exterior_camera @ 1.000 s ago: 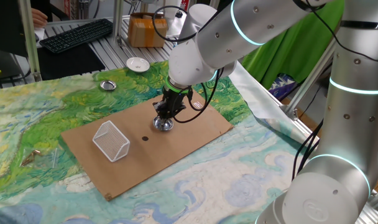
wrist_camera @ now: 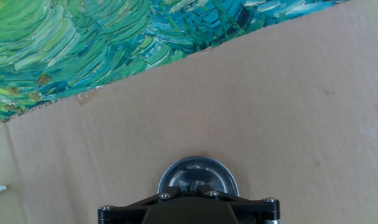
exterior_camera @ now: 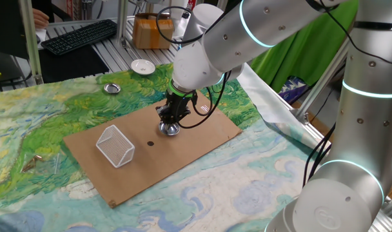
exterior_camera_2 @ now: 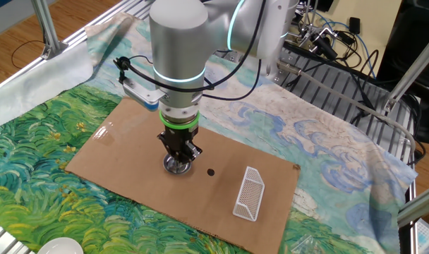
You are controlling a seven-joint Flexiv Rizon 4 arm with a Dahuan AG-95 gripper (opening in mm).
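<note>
A small round metal dish (exterior_camera: 169,129) sits on the brown cardboard sheet (exterior_camera_2: 123,159). My gripper (exterior_camera: 171,122) points down at it, its tips directly over or inside the dish. Exterior view 2 shows the black gripper (exterior_camera_2: 179,156) covering part of the dish (exterior_camera_2: 177,166). From the wrist, the dish (wrist_camera: 199,171) shows at the bottom centre, partly behind the fingers. The fingertips (wrist_camera: 204,188) appear close together, but how far they are parted and whether anything small is between them is unclear. The dish's contents cannot be made out.
A white mesh goal-shaped frame (exterior_camera: 115,147) stands on the cardboard, with a dark round spot (exterior_camera: 150,144) between it and the dish. Another metal dish (exterior_camera: 112,88) and a white plate (exterior_camera: 143,67) lie on the painted cloth. A plastic bag (exterior_camera: 40,164) lies left of the cardboard.
The gripper has come slightly lower over the dish. The dish, the mesh frame and the cardboard have stayed in place.
</note>
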